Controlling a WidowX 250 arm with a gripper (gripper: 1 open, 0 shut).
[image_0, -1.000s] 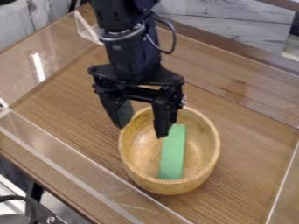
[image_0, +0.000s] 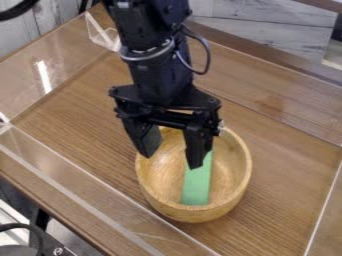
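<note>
My black gripper (image_0: 168, 138) reaches down from the top of the camera view and is open over a round wooden bowl (image_0: 164, 187), its fingers at the bowl's back part. A light green oblong object (image_0: 197, 185) lies in the bowl, below the right finger. The gripper body hides the back of the bowl, and nothing shows held between the fingers.
The wooden table (image_0: 281, 165) is clear to the left and right of the bowl. A small clear plastic item (image_0: 103, 33) is at the back left. A black cable (image_0: 24, 235) shows at the lower left corner.
The gripper has shifted slightly, with its left finger a little farther right and its right finger a little lower. The bowl and green object look unmoved.
</note>
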